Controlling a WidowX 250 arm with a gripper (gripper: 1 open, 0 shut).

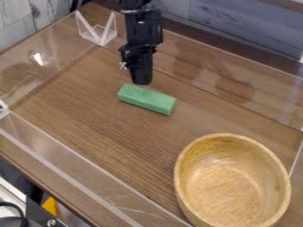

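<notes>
A black gripper [138, 67] hangs over the wooden table, just behind and above a green rectangular block [147, 99] lying flat near the middle. The fingertips are small and dark, and I cannot make out how far apart they are or whether anything is between them.
A large round yellow wooden bowl [232, 177] sits at the front right. Clear plastic pieces stand at the back left and left edge. Black cables lie at the lower left corner. The table around the block is mostly bare.
</notes>
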